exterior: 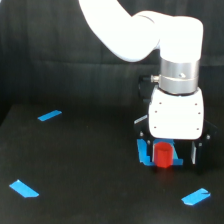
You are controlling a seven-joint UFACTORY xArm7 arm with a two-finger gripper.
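Observation:
A white arm reaches down from the top right to its gripper (172, 150), whose dark fingers stand apart on either side of a small red cylinder (163, 154). The cylinder is upright on or at a blue square piece (144, 152) on the dark table (80, 180). Whether the fingers touch the cylinder cannot be told; they look wider than it.
Blue strips lie on the table at the back left (49, 115), front left (24, 189) and front right (196, 197). The left and middle of the table are otherwise clear. A dark backdrop stands behind.

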